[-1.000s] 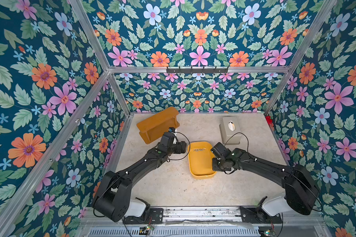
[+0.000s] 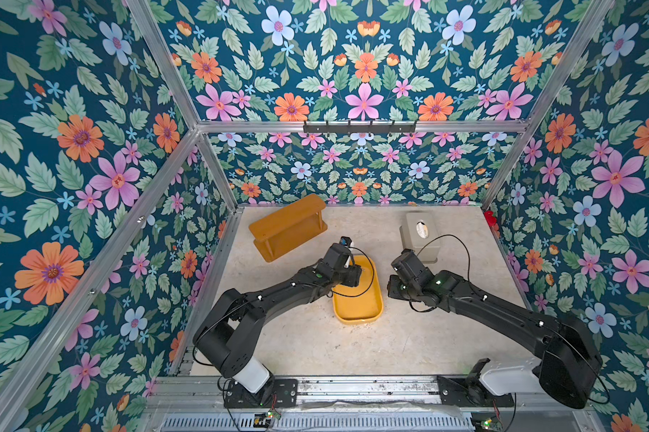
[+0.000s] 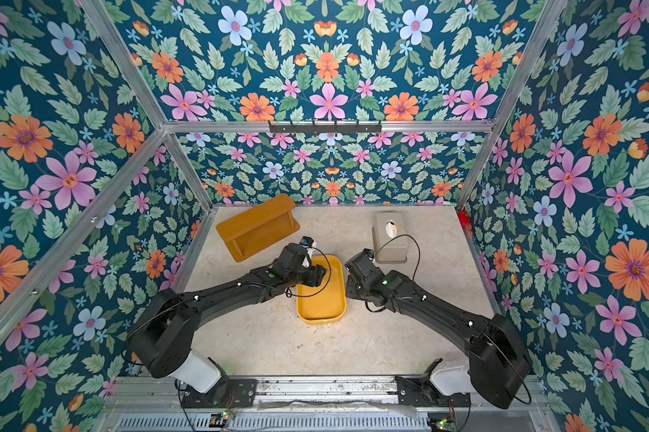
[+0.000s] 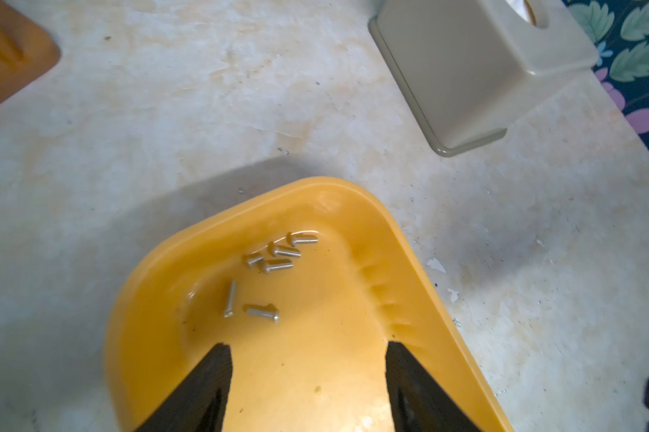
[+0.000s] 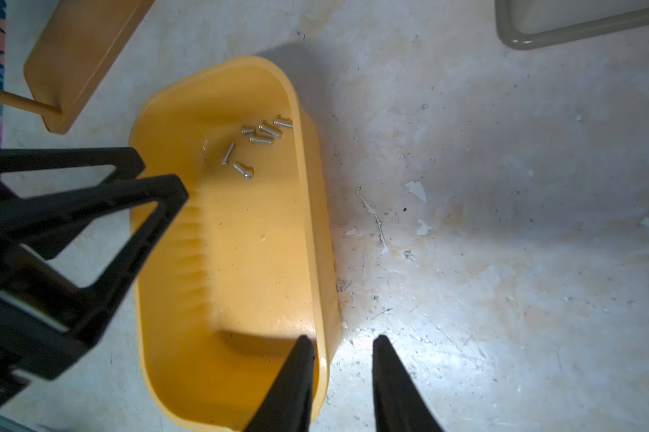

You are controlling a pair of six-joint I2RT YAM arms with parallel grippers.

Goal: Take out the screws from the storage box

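Note:
Several small silver screws [image 4: 277, 265] lie loose on the floor of the yellow storage box [image 2: 358, 319], at its far end. Above the box's far half hangs my left gripper, its two fingers wide apart and nothing between them; the screws lie ahead of its tips in the left wrist view. My right gripper stands open by the box's right side, the rim showing beside its left finger, no object held. The left arm hides the screws from both top views, while the right wrist view shows the screws [image 5: 260, 139] clearly.
An orange-brown rack [image 2: 288, 229] stands at the back left. A beige tissue box [image 2: 420, 237] sits behind my right arm. The left gripper's black frame [image 5: 72, 237] reaches over the box's left rim. Table [image 2: 411, 349] in front is clear.
The yellow box has shifted slightly left. My left gripper has moved right, from beside the box to over it. My right gripper drew back right from the box.

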